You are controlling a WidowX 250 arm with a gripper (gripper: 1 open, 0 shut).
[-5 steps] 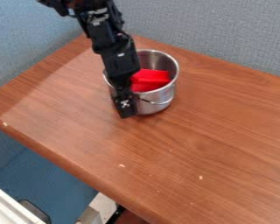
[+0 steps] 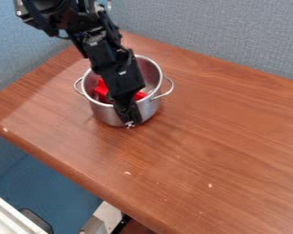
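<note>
A steel pot [image 2: 160, 101] with two side handles stands on the wooden table [image 2: 211, 155], toward its back left. Red objects [image 2: 102, 90] lie inside it, partly hidden behind the arm. The black gripper [image 2: 129, 117] points down over the pot's front right part, its lower end at or near the rim; I cannot tell whether it is open or shut, or whether it touches the pot.
The right and front of the table are clear. Grey padded walls stand behind and to the left. A white object [image 2: 7, 219] is at the lower left, off the table.
Over the last second the pot has moved left and turned, and the arm now hangs over it rather than at its left side. More red was visible earlier.
</note>
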